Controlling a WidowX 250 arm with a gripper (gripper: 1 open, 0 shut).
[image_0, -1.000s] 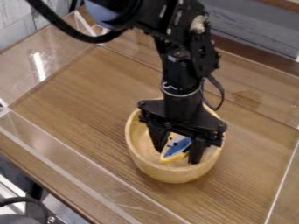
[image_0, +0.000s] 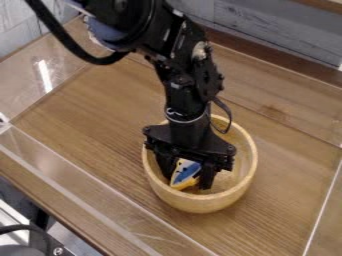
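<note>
My black gripper (image_0: 185, 164) reaches down into a pale yellow bowl (image_0: 201, 200) on the wooden table, in the middle right of the camera view. A small blue and yellow object (image_0: 186, 173) lies inside the bowl among the fingers. The gripper is partly hidden by the rim and its own body; whether its fingers are closed on the object is hard to see.
The wooden table (image_0: 94, 120) is clear around the bowl, with clear strips along its edges. A grey plank wall stands at the back, and some dark equipment sits at the lower left.
My gripper has moved to the left and turned slightly within the bowl, now over the blue and yellow object, which shows a little further left.
</note>
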